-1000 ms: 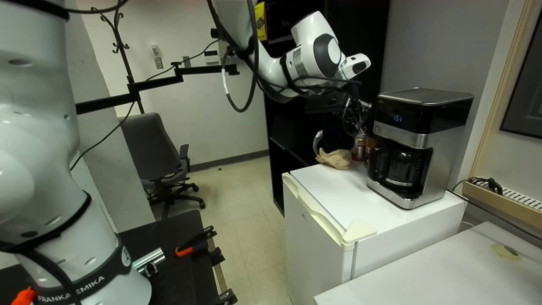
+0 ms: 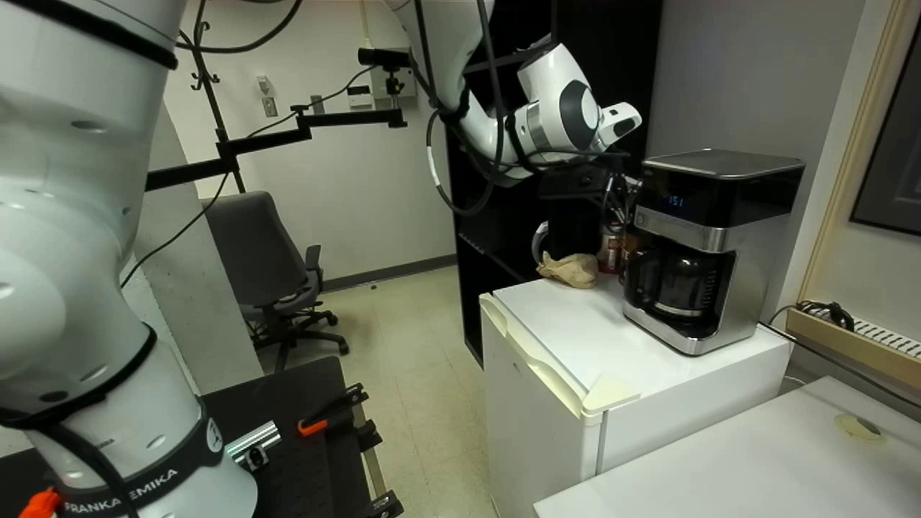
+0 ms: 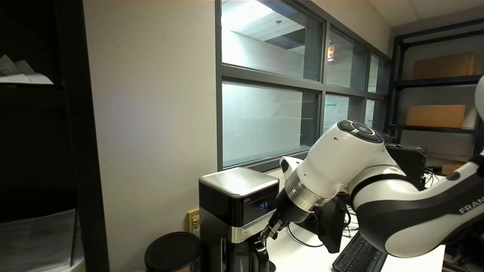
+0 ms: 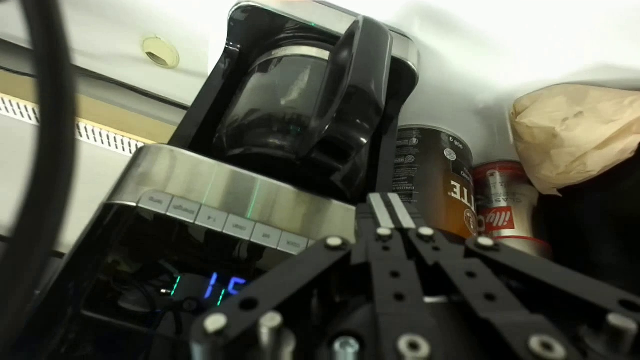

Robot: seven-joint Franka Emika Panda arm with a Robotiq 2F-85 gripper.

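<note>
The coffee maker (image 2: 736,203), black and silver with a lit blue display, stands on a white mini fridge. Inside its bay sits the glass carafe (image 4: 273,99), its black handle (image 4: 366,78) facing outward. In the wrist view my gripper is shut, with its two pads side by side and nothing seen between them. Its tips are close by the machine's silver front band (image 4: 240,192), just beyond the right end of the button row; whether they touch it I cannot tell. The second exterior view shows the gripper (image 3: 264,236) just above the carafe handle.
Beside the machine are a brown-labelled can (image 4: 435,180), an illy can (image 4: 504,198) and a crumpled paper bag (image 4: 576,129). The front of the fridge top (image 2: 570,332) is clear. A wall stands behind the machine.
The arm has shifted right and slightly down, bringing my gripper closer to the coffee maker's front. The machine, carafe and bag have not moved.
</note>
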